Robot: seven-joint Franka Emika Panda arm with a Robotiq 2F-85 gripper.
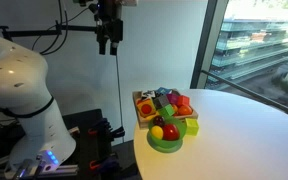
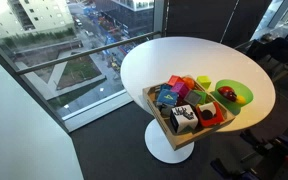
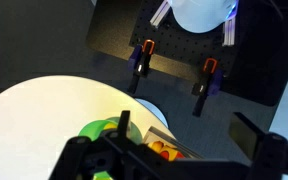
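My gripper [image 1: 108,46] hangs high over the left side, well above and away from the round white table [image 1: 219,150]. It stands open with nothing between its fingers; in the wrist view a dark finger [image 3: 252,138] shows on the right. On the table a green bowl [image 1: 167,147] holds a yellow fruit [image 1: 171,132] and dark red ones. Beside it is a wooden tray [image 2: 170,137] of several coloured blocks, among them a blue block [image 2: 166,97] and a white block with a dark print [image 2: 184,119]. A yellow-green block [image 1: 192,127] is at the tray's bowl-side edge.
Much of the white tabletop is bare, especially the side near the window [image 1: 259,50]. Below my gripper, off the table, the robot's own base [image 3: 199,45] and black stands show in the upper part of the wrist view. Dark floor [image 2: 104,150] surrounds the table.
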